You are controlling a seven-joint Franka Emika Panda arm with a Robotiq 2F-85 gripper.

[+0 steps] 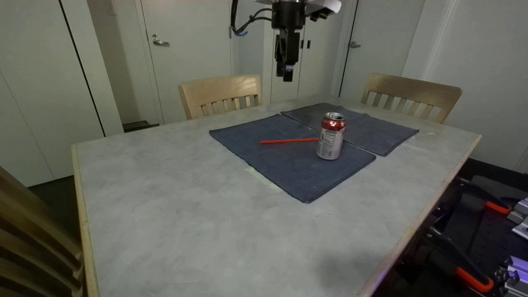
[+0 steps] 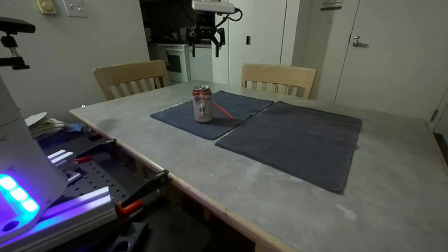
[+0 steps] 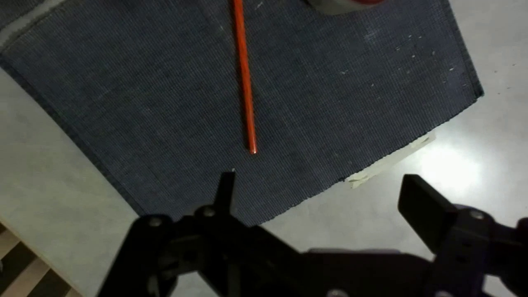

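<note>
A red and silver can [image 1: 330, 137] stands upright on a dark blue cloth mat [image 1: 297, 168]. Beside it a thin red stick [image 1: 287, 141], perhaps a straw, lies flat on the same mat. Well above the table hangs my gripper [image 2: 205, 54], its two fingers spread with only air between them. From the wrist, the gripper looks down past the mat's edge; the stick [image 3: 246, 84] runs up and away from near the left finger [image 3: 225, 193]. Only the base of the can [image 3: 341, 5] shows at the top of that view.
A second dark mat [image 2: 294, 142] lies next to the first. Wooden chairs [image 1: 222, 94] stand at the table's far side. Much of the grey tabletop [image 1: 188, 213] is bare. Clamps [image 2: 138, 197] grip the edge near the robot base.
</note>
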